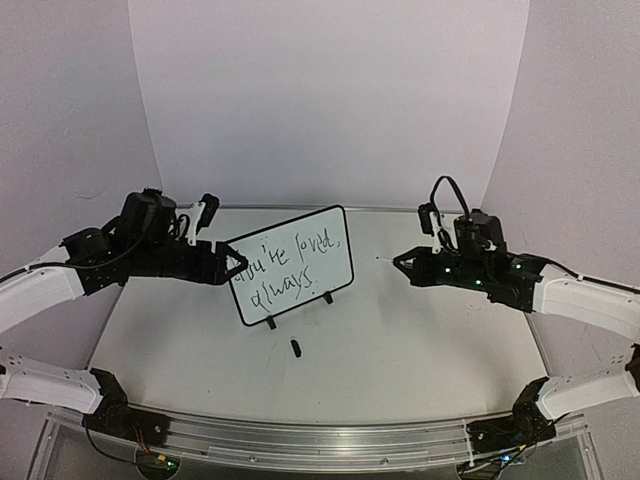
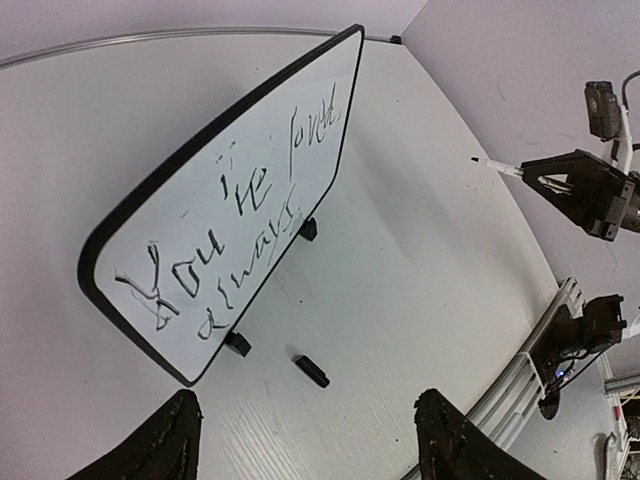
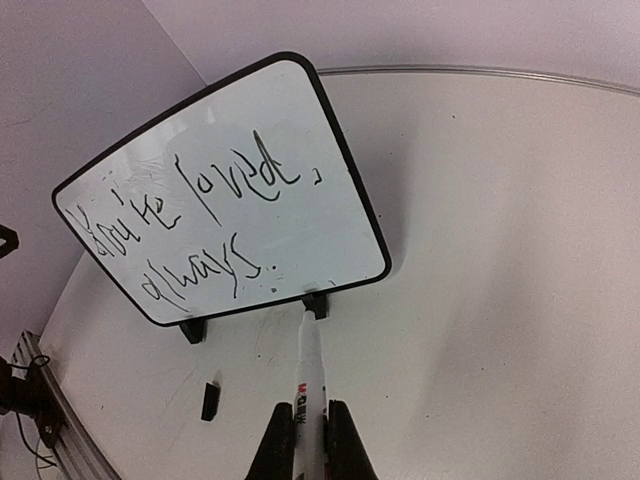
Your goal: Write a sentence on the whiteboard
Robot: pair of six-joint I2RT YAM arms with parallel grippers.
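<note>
The whiteboard (image 1: 335, 270) leans tilted on its two small black feet. Black handwriting on it reads "You're loved, always." My right gripper is shut on a white marker (image 3: 311, 375), whose tip points forward; in the top view it is held clear of the board's right side. My left gripper stands open, its fingers wide apart with nothing between them. From above, the left gripper (image 1: 240, 262) overlaps the board's left edge and covers part of the first word. A small black marker cap (image 2: 312, 371) lies on the table in front of the board.
The white table (image 1: 400, 350) is bare to the right of the board. A metal rail (image 1: 300, 428) runs along the front edge, and plain walls close in the sides and back.
</note>
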